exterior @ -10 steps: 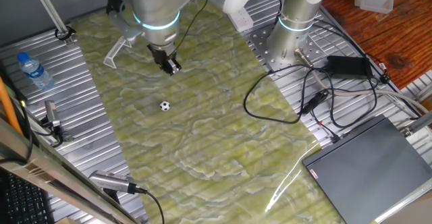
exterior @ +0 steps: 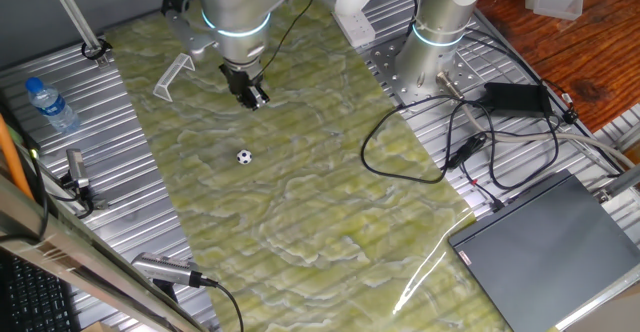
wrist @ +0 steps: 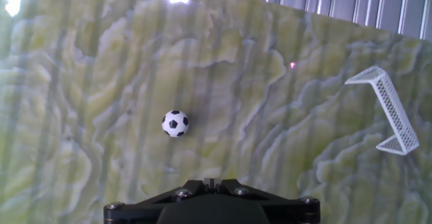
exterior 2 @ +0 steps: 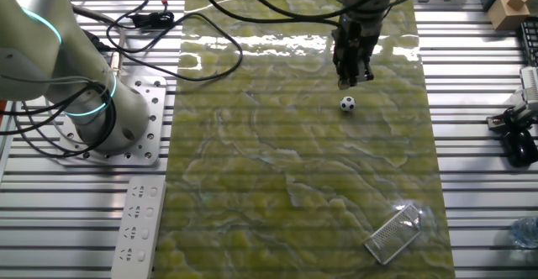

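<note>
A small black-and-white football (exterior: 244, 157) lies on the green marbled mat, and it shows in the wrist view (wrist: 175, 123) left of centre, ahead of the fingers. My gripper (exterior: 258, 102) hangs above the mat, apart from the ball. Its fingertips (wrist: 211, 185) meet at the bottom of the wrist view, shut, with nothing visible between them. Exterior view 2 has the gripper (exterior 2: 351, 81) just above the ball (exterior 2: 347, 103) in the picture. A white mesh goal (wrist: 393, 113) stands on the mat to the right in the wrist view.
Bare mat (exterior: 300, 222) surrounds the ball. A looped black cable (exterior: 372, 162) reaches over the mat's edge beside the arm's base. A laptop (exterior: 550, 252), a water bottle (exterior: 52, 105) and a camera (exterior: 168, 269) stand around the mat.
The arm and gripper have shifted slightly in exterior view 1. Ball and goal have stayed where they were.
</note>
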